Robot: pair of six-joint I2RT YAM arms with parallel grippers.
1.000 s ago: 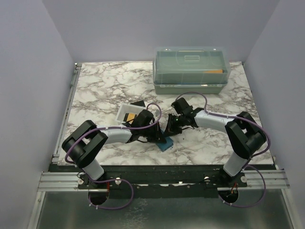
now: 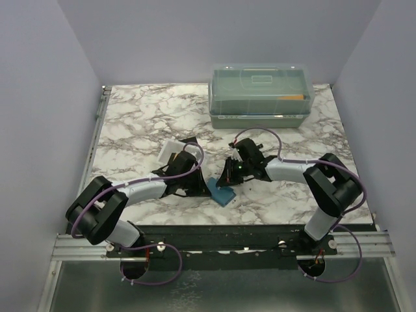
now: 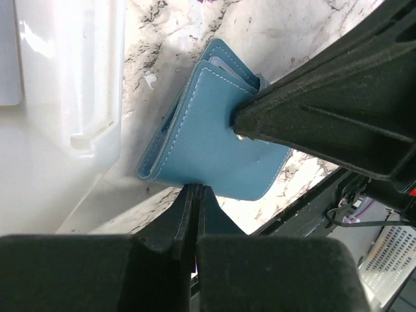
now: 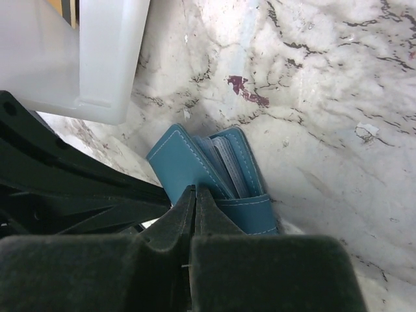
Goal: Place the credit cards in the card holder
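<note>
The blue card holder lies on the marble table between my two grippers. In the left wrist view, the holder is folded, with a pale edge showing inside. Whitish card edges stand in its gap in the right wrist view. My left gripper is shut, its tips together at the holder's left edge, with nothing visible between them. My right gripper is shut too, its tips against the holder's blue cover; nothing shows between them. Fingers of the right gripper rest over the holder's cover near its snap.
A white tray sits just behind the left gripper, with a black card at its corner. A large teal lidded box stands at the back. Table to the right and far left is clear.
My left gripper was over the holder, drew back to the left, and is now at the holder's left edge. The right gripper has shifted slightly left and stays at the holder.
</note>
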